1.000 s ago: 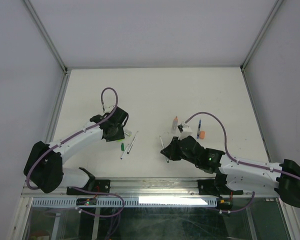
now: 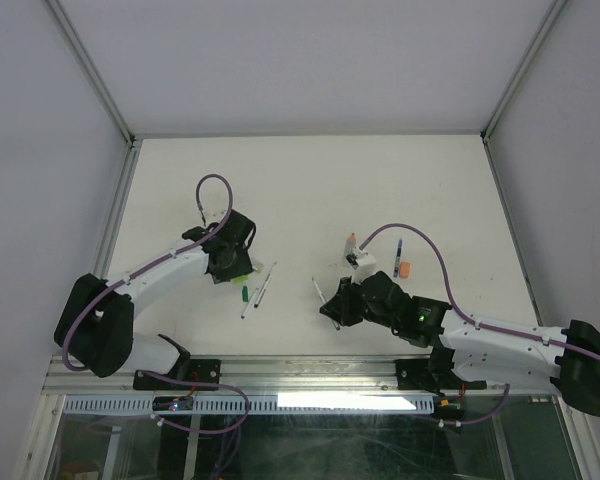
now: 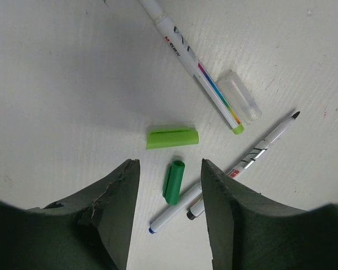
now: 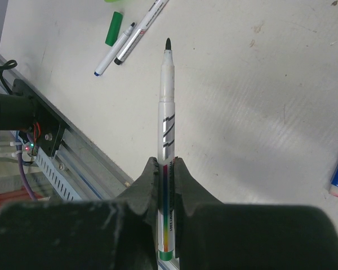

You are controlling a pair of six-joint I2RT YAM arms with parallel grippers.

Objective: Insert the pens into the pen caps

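Note:
My right gripper is shut on a white pen [image 4: 167, 129] with a black tip and green end, seen in the right wrist view. My left gripper hangs open over the left group: a green cap [image 3: 174, 181], a lighter green cap [image 3: 172, 138], a clear cap [image 3: 239, 94], a rainbow-striped white pen [image 3: 188, 62], a black pen [image 3: 252, 154] with exposed tip and a blue-ended pen [image 3: 172, 210]. The darker green cap and part of the blue-ended pen show between the left fingers.
On the right of the table, a blue pen [image 2: 398, 258], an orange object [image 2: 405, 270] and a small bottle-like object [image 2: 349, 244] lie near the right arm. The back of the table is clear.
The right gripper and its pen have shifted slightly since a second ago, the pen's angle changing a little. The left arm has moved slightly.

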